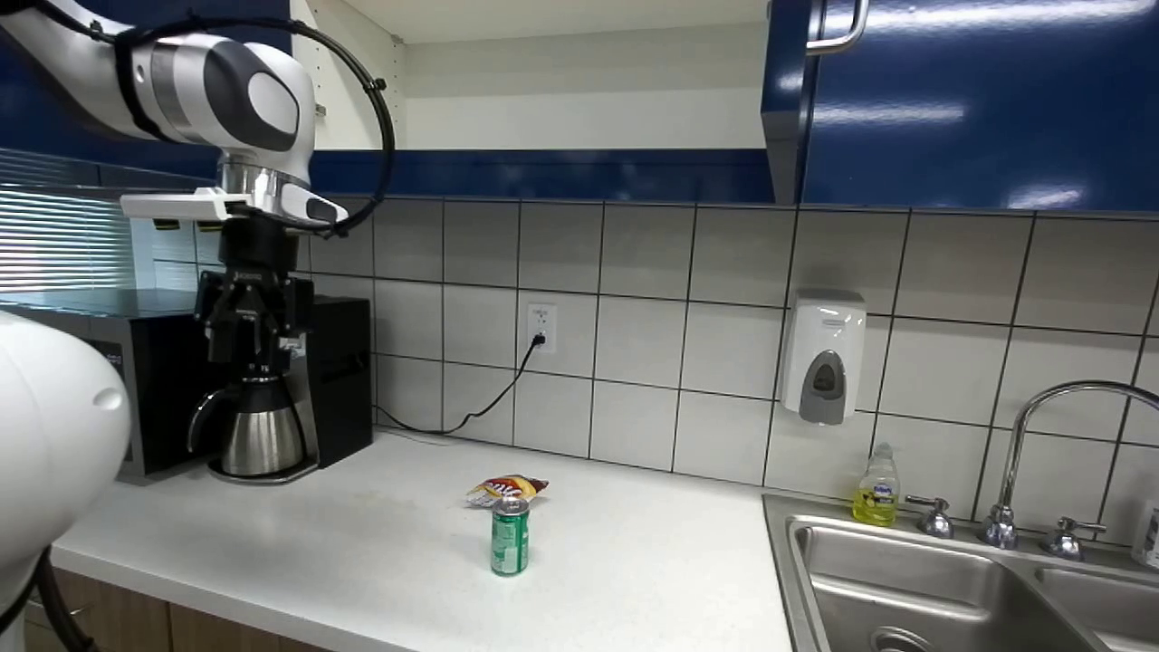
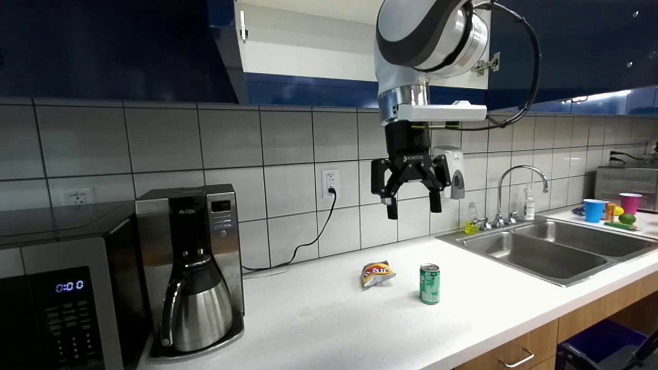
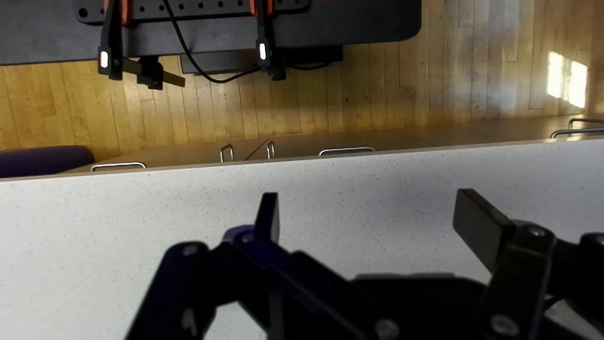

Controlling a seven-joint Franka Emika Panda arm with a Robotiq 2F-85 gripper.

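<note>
My gripper [image 2: 414, 213] hangs open above the counter, pointing down, with nothing between its fingers. In the wrist view only bare counter lies beneath the spread fingers [image 3: 476, 226]. A green can [image 2: 430, 284] stands upright on the counter, well below my gripper's height. Close to the can lies a small chip bag [image 2: 377, 273], yellow and red; in exterior view 1 the can [image 1: 510, 537] partly covers the bag [image 1: 508, 488]. Neither can nor bag shows in the wrist view.
A coffee maker [image 2: 225, 259] with a steel carafe and a microwave [image 2: 68, 290] occupy the left end. The sink [image 2: 536, 247] and faucet are to the right, a soap bottle [image 1: 876, 491] behind. Overhead, an open cabinet [image 1: 587, 98] has empty space inside. Much counter is clear.
</note>
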